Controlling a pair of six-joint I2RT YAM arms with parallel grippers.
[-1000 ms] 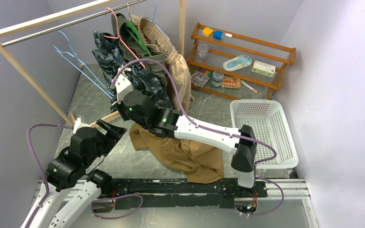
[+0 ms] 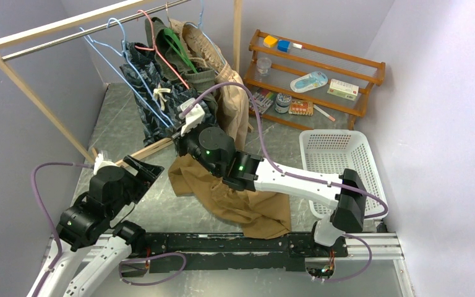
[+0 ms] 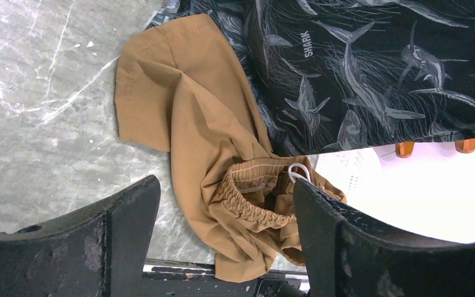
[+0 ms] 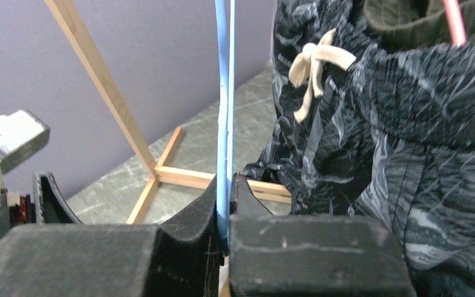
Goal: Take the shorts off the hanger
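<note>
Brown shorts [image 2: 232, 201] lie spread on the grey floor, no hanger in them; the left wrist view shows their elastic waistband [image 3: 253, 210] with a pale cord. My right gripper [image 2: 178, 131] is shut on one end of a blue hanger [image 2: 137, 83]. This hanger [image 4: 222, 111] rises bare from between the fingers in the right wrist view. From above, its hook overlaps the rail; whether it touches cannot be told. At the lower left, my left gripper [image 2: 143, 166] stands open above the floor. Nothing is between its fingers.
Dark patterned shorts [image 2: 151, 93], green shorts and beige trousers [image 2: 232, 102] hang from the rail [image 2: 55, 46], close beside the held hanger. A wooden shelf [image 2: 371, 80] stands at the back right, with a white basket [image 2: 306, 167] in front of it.
My right gripper has moved right and toward the rail with the blue hanger. The hook has shifted from left of the dark garment to overlap the rail. Left arm and brown shorts look unmoved.
</note>
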